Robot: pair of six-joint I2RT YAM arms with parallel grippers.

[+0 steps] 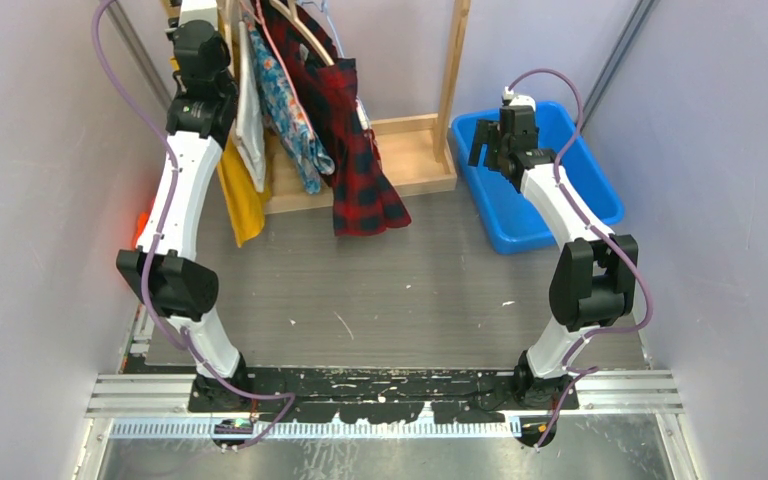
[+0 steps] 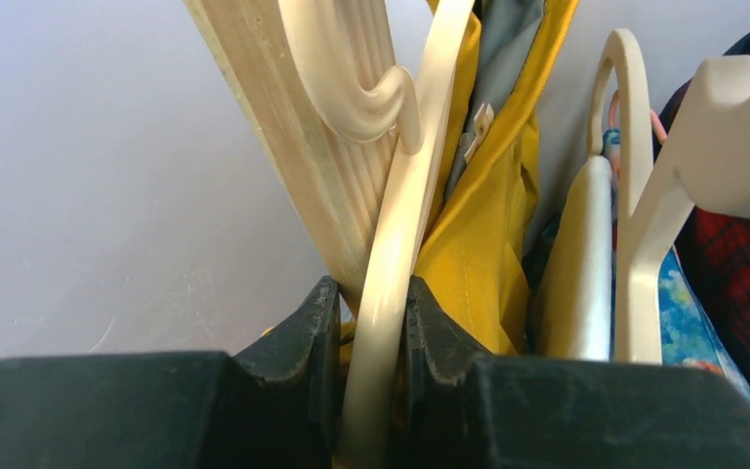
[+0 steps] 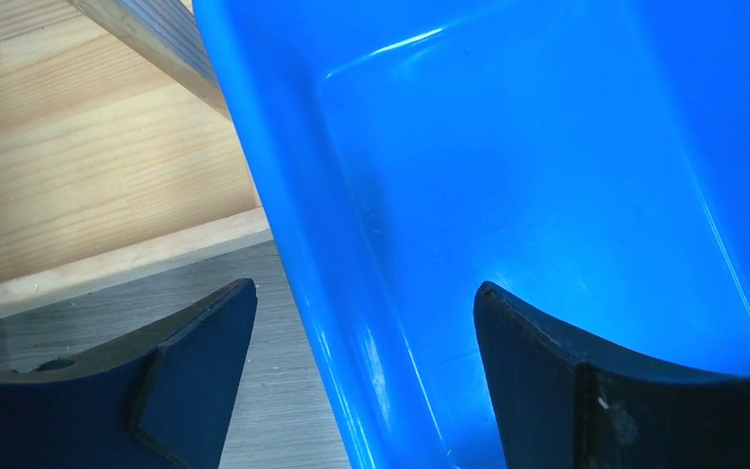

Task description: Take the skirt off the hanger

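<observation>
Several hangers with garments hang on the wooden rack at the upper left: a yellow garment (image 1: 242,210), a white one, a blue floral one (image 1: 300,140) and a red plaid one (image 1: 365,190). Which one is the skirt I cannot tell. My left gripper is up at the rail, its fingers either side of a pale hanger (image 2: 410,195) with yellow cloth behind it. My right gripper stands open over the left rim of the blue bin, nothing between its fingers.
The blue bin (image 1: 510,237) at the right is empty. The rack's wooden base (image 1: 410,165) and right post (image 1: 453,60) stand beside it. The floor in front is clear. Walls enclose both sides.
</observation>
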